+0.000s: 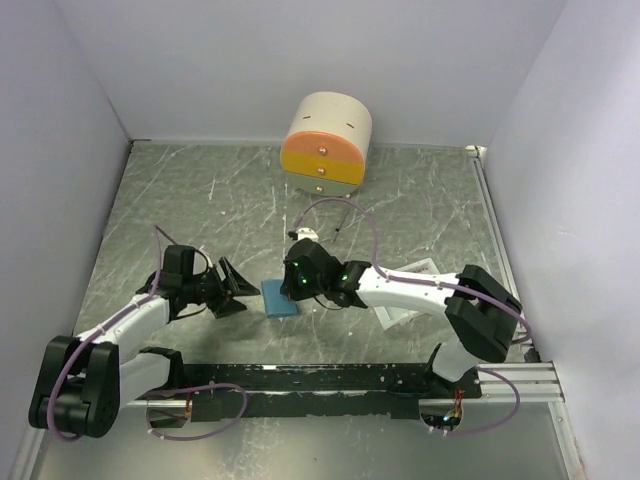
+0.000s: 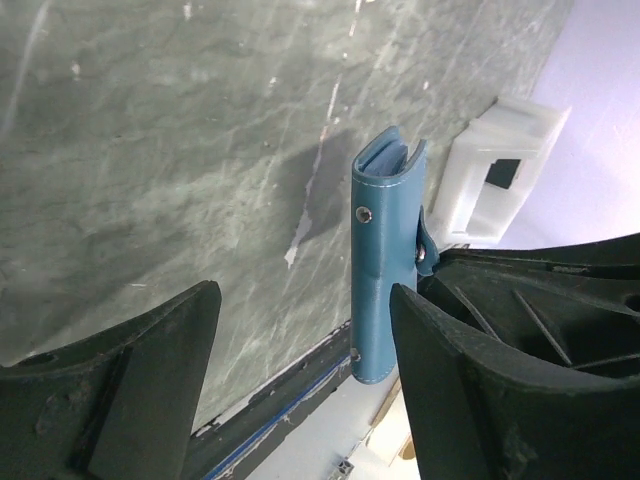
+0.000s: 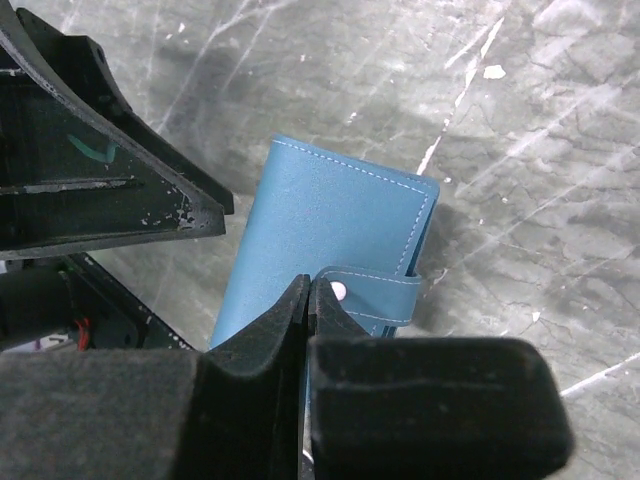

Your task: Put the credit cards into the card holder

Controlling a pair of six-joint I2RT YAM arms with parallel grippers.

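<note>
The blue card holder (image 1: 280, 299) is near the front middle, between the two grippers. In the right wrist view its broad stitched face (image 3: 330, 210) and its snap flap (image 3: 380, 296) show. My right gripper is shut, its tips over the holder beside the flap's snap; whether they pinch any of it I cannot tell. My left gripper (image 1: 251, 300) is to the left of the holder, its fingers part open and empty. From the left wrist, the holder's narrow riveted side (image 2: 385, 265) appears beyond the right-hand finger (image 2: 440, 370). No credit card can be made out.
At the back stands a rounded cabinet (image 1: 325, 145) with orange, yellow and green fronts. A dark thin item (image 1: 342, 220) lies in front of it. A white sheet or tray (image 1: 395, 316) is partly under the right arm. The left rear table is clear.
</note>
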